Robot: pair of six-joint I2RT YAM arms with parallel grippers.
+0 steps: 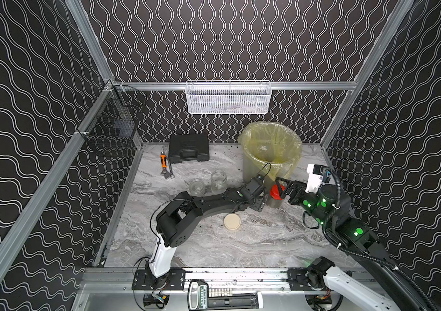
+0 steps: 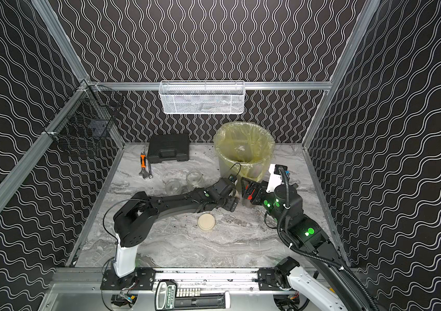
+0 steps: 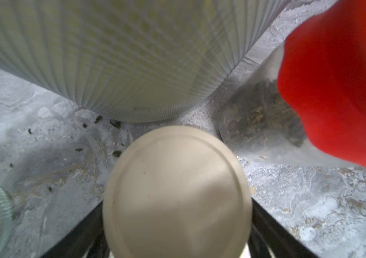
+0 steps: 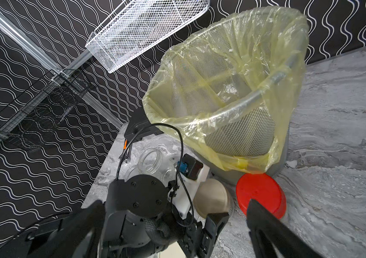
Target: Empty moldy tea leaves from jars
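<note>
A jar with a beige lid (image 3: 178, 193) fills the middle of the left wrist view. Dark, blurred fingers (image 3: 273, 234) of my left gripper (image 1: 263, 198) flank it; whether they touch is unclear. To its right stands a clear jar with a red lid (image 4: 260, 195), dark leaf bits (image 3: 269, 114) inside. My right gripper (image 1: 281, 187) is open above and beside the red-lidded jar, with nothing held. The bin (image 1: 269, 147), lined with a yellow bag, stands just behind both jars. Two clear glass jars (image 1: 219, 180) without lids sit left of the bin.
A loose beige disc (image 1: 232, 221) lies on the table in front of my left arm. Dark crumbs (image 3: 116, 153) dot the surface by the bin. A black case (image 1: 189, 147) and orange-handled tool (image 1: 164, 163) occupy the back left. The front right table is clear.
</note>
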